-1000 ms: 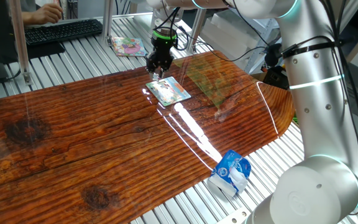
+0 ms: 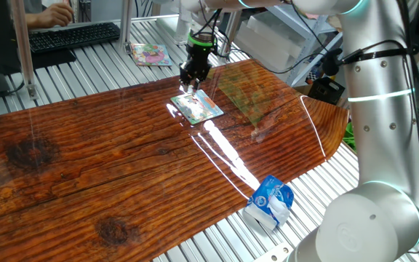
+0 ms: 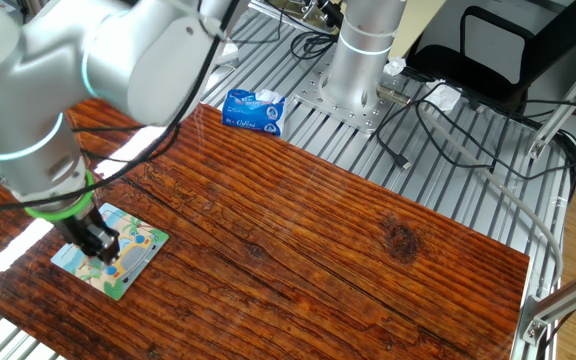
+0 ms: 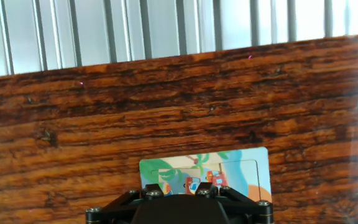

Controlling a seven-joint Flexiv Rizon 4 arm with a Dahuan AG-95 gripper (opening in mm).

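A flat, colourful picture board (image 2: 201,109) lies on the wooden tabletop, near its far edge in exterior view 1. Pale blue, green and orange artwork covers the same board (image 3: 140,262) in exterior view 2. My black gripper (image 2: 188,88) points down just over the board's far edge. In exterior view 2 the gripper (image 3: 108,255) covers part of the board; whether it touches cannot be made out. From the wrist, the board (image 4: 247,171) shows beyond the gripper, which hides its near part. A small, flat puzzle piece is held between the gripper's fingers.
A blue tissue pack (image 2: 270,200) sits by the tabletop's edge near the robot base. Another colourful flat board (image 2: 150,54) rests on the ribbed metal surface beyond the wood, near a keyboard (image 2: 75,38) and a person's hand (image 2: 52,16). Most of the wooden top (image 3: 298,250) is bare.
Over the last second my gripper has shifted slightly rightward in exterior view 1, and the arm has swung right with it. The board and tissue pack have stayed put.
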